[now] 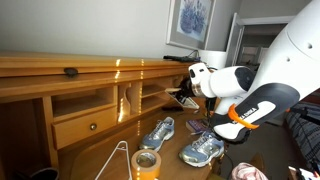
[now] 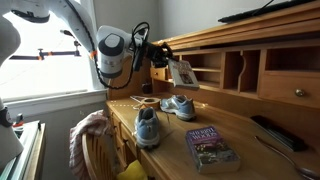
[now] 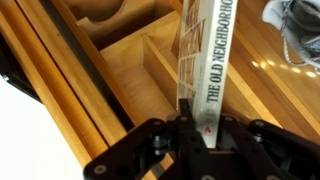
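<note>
A thin book [image 3: 212, 60] with "THE OLD NEIGHBORHOOD" on its spine is held in my gripper, whose fingers are shut on one end of it. In exterior view 2 the same book [image 2: 183, 73] hangs tilted from the gripper [image 2: 163, 54], clear of the desk and in front of the hutch's cubbies. From exterior view 1, the book [image 1: 184, 100] appears above and behind the grey-blue shoes, partly hidden by the gripper.
Two shoes, a nearer one [image 1: 202, 149] and a farther one [image 1: 158, 134], stand on the desk. A roll of tape [image 1: 147, 163] sits near them. Another thick book [image 2: 210, 148] lies flat, with a dark case [image 2: 279, 132] beyond it. Wooden cubbies [image 2: 206, 76] line the back.
</note>
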